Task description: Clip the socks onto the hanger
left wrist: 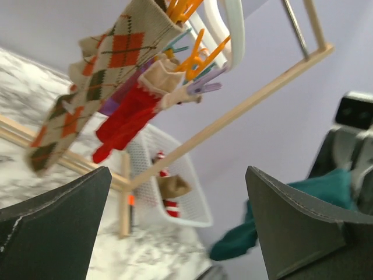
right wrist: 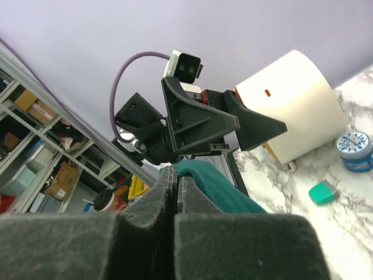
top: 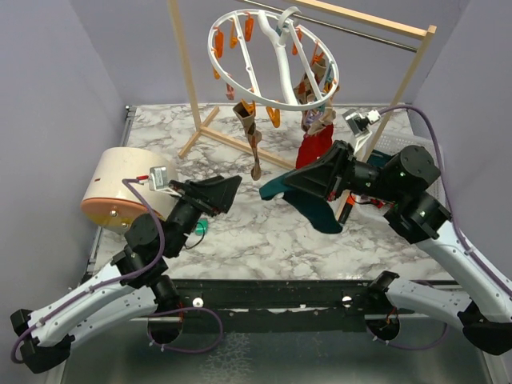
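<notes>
The white round hanger [top: 285, 76] with orange clips hangs from the rack, holding argyle socks [left wrist: 99, 87] and red socks [left wrist: 128, 119]. My right gripper [top: 310, 178] is shut on a teal sock [top: 312, 210], which drapes below it and shows between its fingertips in the right wrist view. My left gripper [top: 226, 192] stands open, empty, left of the teal sock and below the hanger.
A white basket [left wrist: 195, 198] with striped socks sits at the right, partly behind the right arm. A cream cylinder [top: 120, 180] stands at the left. The marble table [top: 240, 248] is clear at the front middle.
</notes>
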